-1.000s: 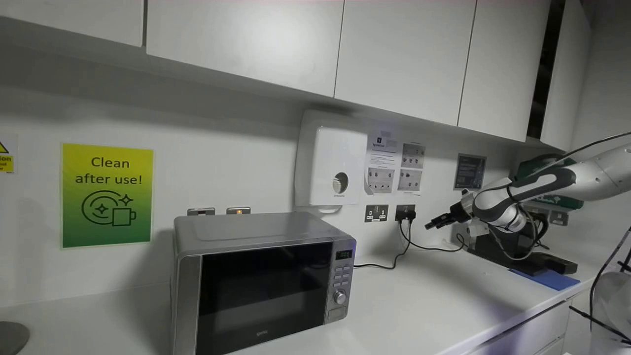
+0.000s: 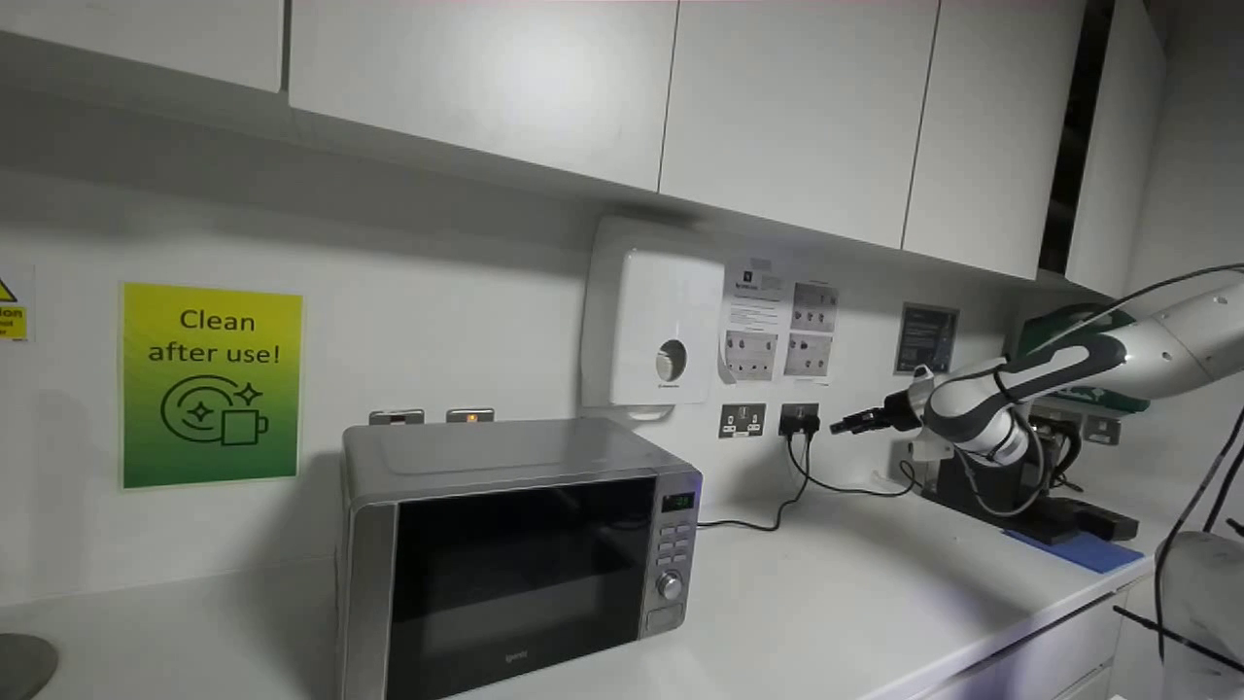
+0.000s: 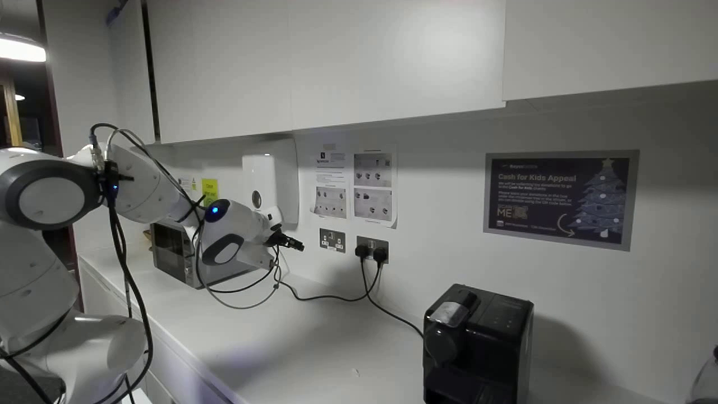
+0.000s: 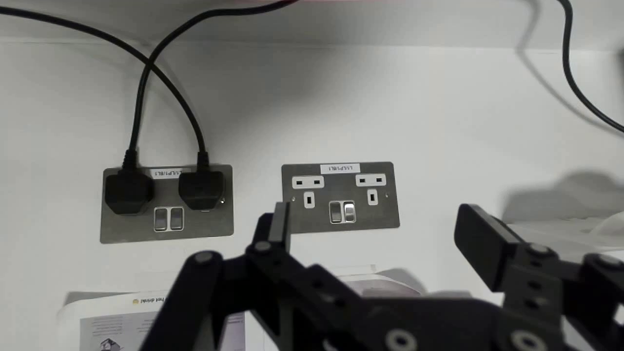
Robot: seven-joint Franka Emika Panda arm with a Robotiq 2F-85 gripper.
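My gripper stands open in the wrist view, its two dark fingers wide apart and nothing between them. Beyond it on the white wall is an empty double socket with two switches, seen upside down and partly behind the left finger. To its left, a second socket plate carries two black plugs with cables. In exterior view 1 the gripper hangs in the air above the counter, pointing left. Exterior view 2 has the gripper in front of the wall, apart from the sockets; its fingers are too small to tell apart there.
A silver microwave with its door shut stands on the counter. The black coffee machine sits at the other end, with its cable along the wall. Cupboards hang above. Bare counter lies between the appliances.
The gripper has shifted slightly left and up in exterior view 1, and its fingers point less steeply downward. The microwave and the plugs have not moved.
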